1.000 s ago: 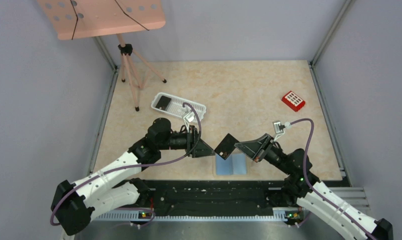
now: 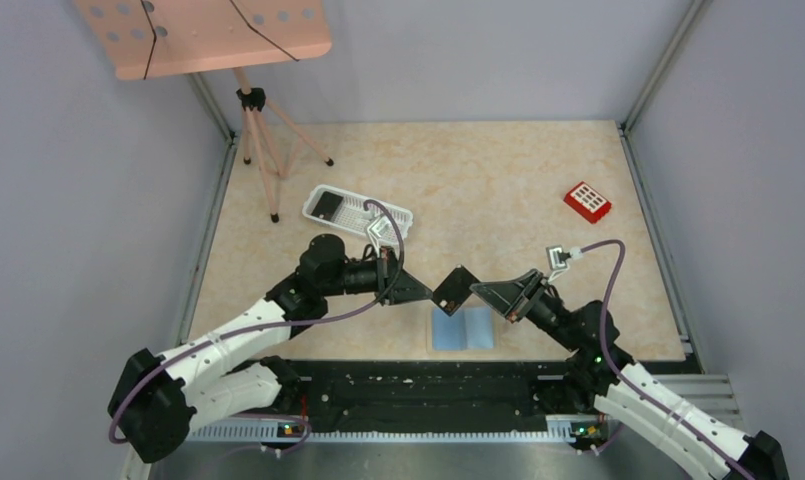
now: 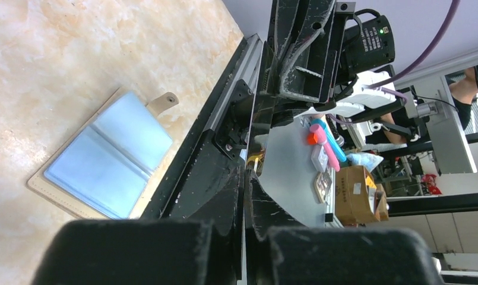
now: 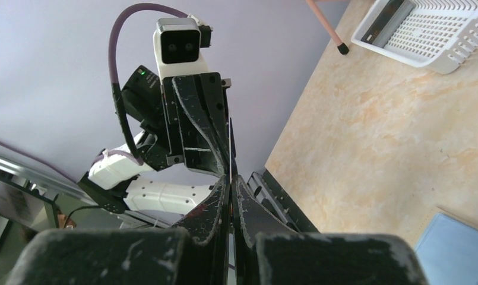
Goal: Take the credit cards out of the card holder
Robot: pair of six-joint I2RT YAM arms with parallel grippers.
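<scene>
A dark card (image 2: 455, 289) is held in the air, spanning the short space between my two grippers. My left gripper (image 2: 431, 294) is shut at its left corner, and my right gripper (image 2: 474, 289) is shut at its opposite corner. Both wrist views show the card nearly edge-on, rising from the fingertips, with a gold chip patch visible on the card (image 3: 258, 155) in the left wrist view. Below lies the open card holder (image 3: 100, 155), with pale blue sleeves, a tan border and a snap tab. Whether cards remain inside its sleeves cannot be told.
A white basket (image 2: 365, 229) stands behind the left arm, with a dark card (image 2: 328, 206) lying in it. The red calculator-like object (image 2: 587, 202) is at the right. A pink tripod stand (image 2: 261, 150) occupies the back left. The table's middle back is clear.
My left gripper has shifted up slightly in the top view, and the card's angle has changed a little with it. My right gripper is nearly still.
</scene>
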